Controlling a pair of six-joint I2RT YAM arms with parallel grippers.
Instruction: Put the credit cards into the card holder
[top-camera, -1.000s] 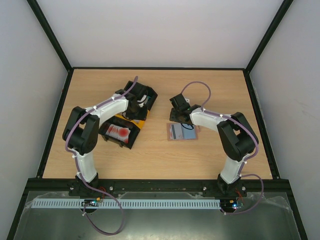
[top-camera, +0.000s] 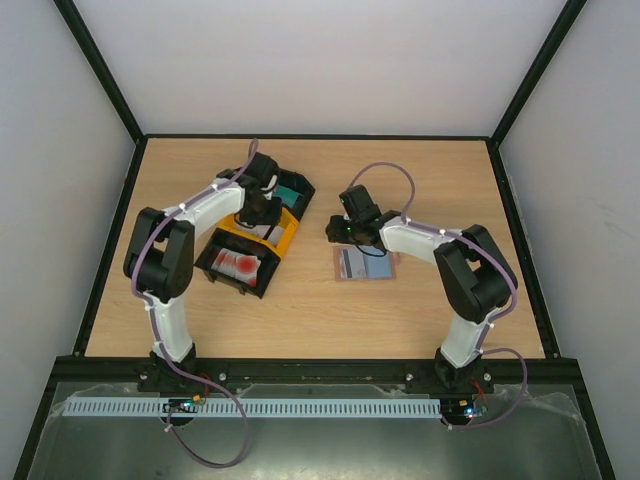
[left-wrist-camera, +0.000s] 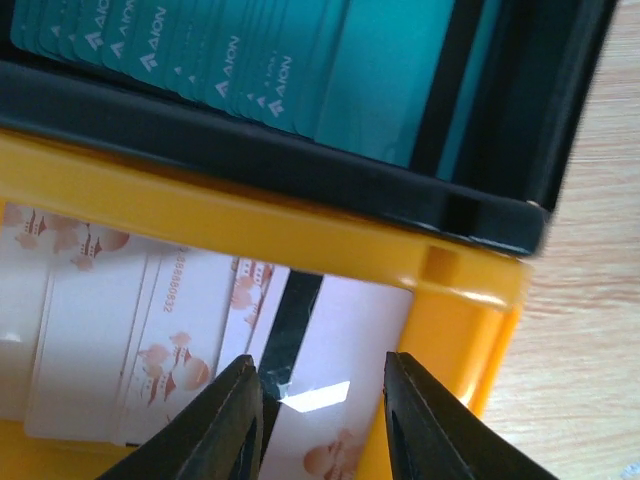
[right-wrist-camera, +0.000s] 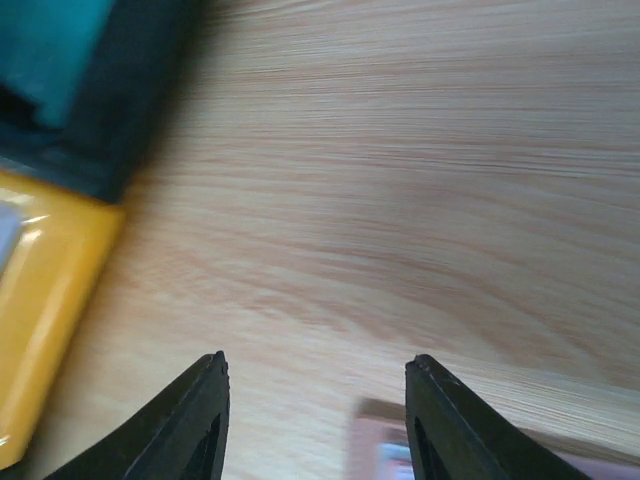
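White cards (left-wrist-camera: 172, 340) lie fanned in the yellow tray (left-wrist-camera: 455, 330), the rightmost one (left-wrist-camera: 345, 350) with a dark stripe beside it. Over that rightmost card, my left gripper is part open with no card between its fingers. Teal cards (left-wrist-camera: 385, 85) fill the black tray (left-wrist-camera: 520, 220) behind. The card holder (top-camera: 365, 263), pinkish with a grey-striped card and a blue card showing, lies flat on the table. Above its far left edge my right gripper stands open and empty; only a corner of the holder (right-wrist-camera: 375, 440) shows in the right wrist view.
A nearer black tray (top-camera: 262, 278) holds white cards with a red pattern (top-camera: 237, 265). Bare table (top-camera: 310, 290) separates the trays from the holder, and the right side of the table is clear.
My left gripper has shifted left and slightly back over the trays, uncovering more of the teal cards and the yellow tray. My right gripper has moved a little left.
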